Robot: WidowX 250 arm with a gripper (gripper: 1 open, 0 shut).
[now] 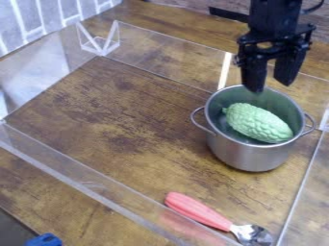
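Note:
A stainless steel pot (241,152) with two wire handles stands on the right of the wooden table, holding a green bumpy vegetable-like object (256,123). Above the pot's back rim my black gripper (271,73) stands open, its fingers apart and clear of the green object.
A spoon with a pink handle (199,210) lies at the front right. Clear plastic walls (103,187) border the table area. A blue object (44,239) sits at the bottom left corner. The middle and left of the wooden surface (103,115) are bare.

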